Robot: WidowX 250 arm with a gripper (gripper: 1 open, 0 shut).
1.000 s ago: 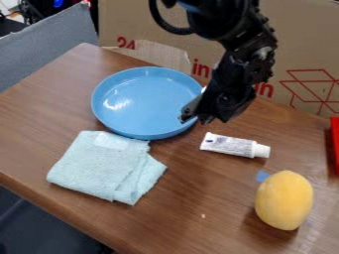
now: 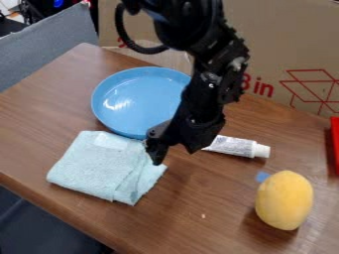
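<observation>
The black gripper (image 2: 162,147) hangs low over the table at the upper right corner of a folded pale blue towel (image 2: 103,171), between it and a white tube (image 2: 237,146); it looks open, though its fingertips are small and dark. A blue plate (image 2: 127,97) lies behind, partly hidden by the arm. A round yellow object (image 2: 283,201) lies at the front right.
A cardboard box (image 2: 291,60) stands along the back. A red object (image 2: 332,144) sits at the right edge. The table (image 2: 54,109) is bare at the left and between towel and round yellow object. Its front edge drops away at lower left.
The gripper has come down and toward the front left, from above the plate's right side to beside the towel. The towel, tube, plate and round yellow object look unmoved.
</observation>
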